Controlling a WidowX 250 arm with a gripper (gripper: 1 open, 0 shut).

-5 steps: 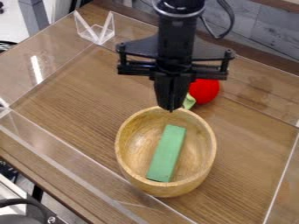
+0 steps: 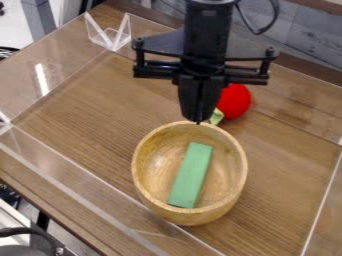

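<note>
My dark gripper [image 2: 199,110] hangs over the back rim of a round tan bowl [image 2: 155,180], shut, with nothing visible between its fingers. A green rectangular block [image 2: 191,174] lies inside the bowl. Behind the gripper, to the right, a red round object [image 2: 233,100] is partly hidden, with a small light-green piece below it.
The wooden table [image 2: 74,135] is clear to the left and right of the bowl. A clear plastic object [image 2: 112,32] lies at the back left. Dark cables show at the lower-left edge.
The gripper has risen slightly in the view. The bowl, block and red object have not visibly moved.
</note>
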